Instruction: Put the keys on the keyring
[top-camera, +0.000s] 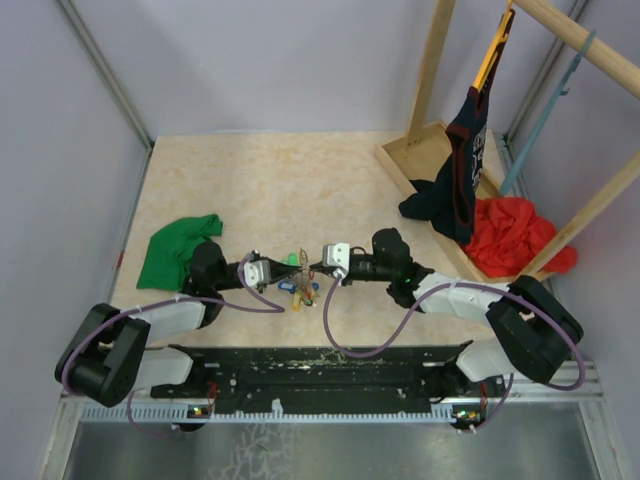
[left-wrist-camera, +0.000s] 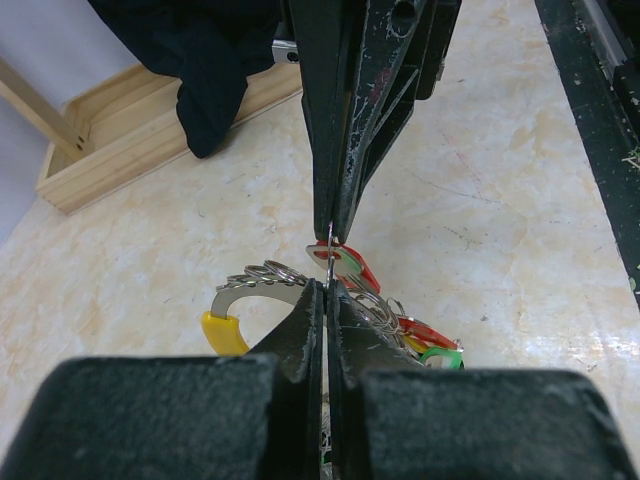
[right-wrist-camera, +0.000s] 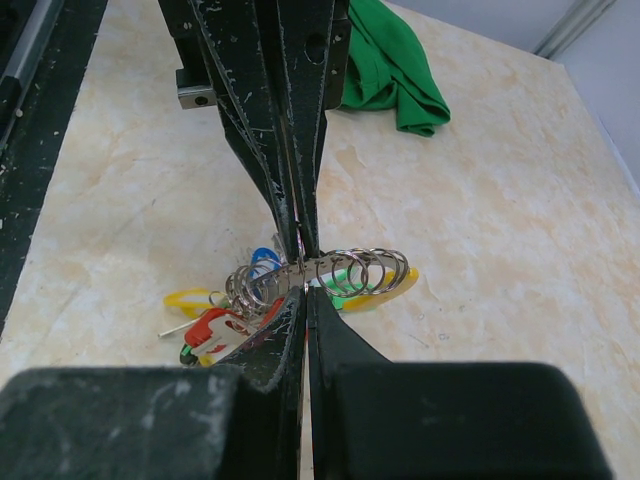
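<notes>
A bunch of keys with coloured heads and coiled metal rings (right-wrist-camera: 365, 273) is held up between the two grippers, which meet tip to tip near the middle of the table. My left gripper is shut on a thin metal piece, seemingly part of the keyring. My right gripper is also shut at the bunch, on thin metal; which part each holds is hard to tell. Red, green, yellow and blue key heads show below the rings in the wrist views.
A green cloth (top-camera: 170, 250) lies at the left. A wooden tray (top-camera: 420, 155) with red cloth (top-camera: 515, 235) and a dark hanging fabric stands at the right under a wooden frame. The back middle of the table is clear.
</notes>
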